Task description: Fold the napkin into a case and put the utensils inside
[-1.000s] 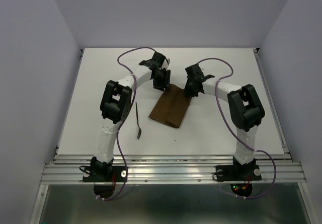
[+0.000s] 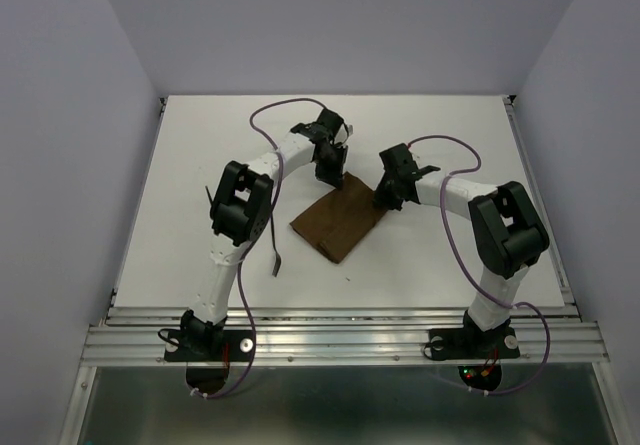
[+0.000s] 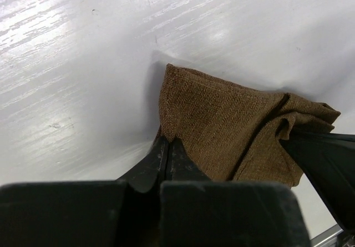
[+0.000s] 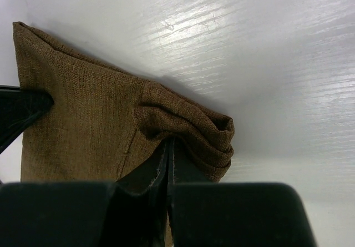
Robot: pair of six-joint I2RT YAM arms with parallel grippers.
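The brown napkin (image 2: 332, 223) lies folded into a slanted rectangle at the table's middle. My left gripper is shut on the cloth at one upper corner, which shows flat-folded in the left wrist view. My right gripper is shut on the other upper corner, where the cloth is bunched into folds in the right wrist view. A long dark utensil (image 2: 276, 261) lies left of the napkin, its upper part partly hidden by the left arm. Another thin dark piece shows at the far left beside that arm.
The white table (image 2: 170, 245) is otherwise clear at its left, back and right edges. A small dark speck lies below the napkin. The two gripper tips are close together along the napkin's upper end.
Both arms have shifted right, the right one also toward the front. The napkin's upper end has moved with them, so it lies more slanted.
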